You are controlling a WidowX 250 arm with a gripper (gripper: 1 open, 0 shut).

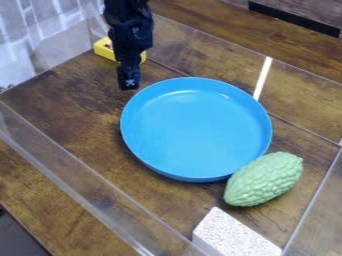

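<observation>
The black gripper [128,60] hangs open at the top left of the table, just in front of a yellow box [104,48], which it partly hides. A large blue plate [195,128] lies in the middle, to the right of and nearer than the gripper. A pale green bitter melon [262,178] rests beside the plate's lower right edge. A white speckled block [235,234] is at the bottom right.
Clear plastic walls border the wooden table [67,120] on the left and right. The wood left of the plate is bare, as is the area behind the plate to the right.
</observation>
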